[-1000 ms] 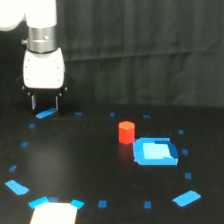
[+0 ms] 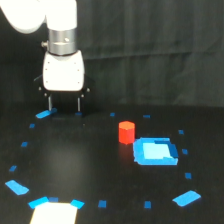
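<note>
A red block (image 2: 126,132) rests on the dark table near the middle. Just to its lower right lies a blue square frame (image 2: 143,159) with a pale inside. At the upper left, my gripper (image 2: 65,106) hangs pointing down, well to the left of the block and apart from it. Its two dark fingers stand spread, and nothing shows between them.
Small blue marks dot the black surface. Larger light-blue tape pieces lie at the left (image 2: 17,187) and lower right (image 2: 187,198). A bright whitish shape (image 2: 54,213) sits at the front edge. Left of the block the table is mostly clear.
The arm and gripper have shifted to the right. Block and blue frame stay where they were, and the fingers still look spread.
</note>
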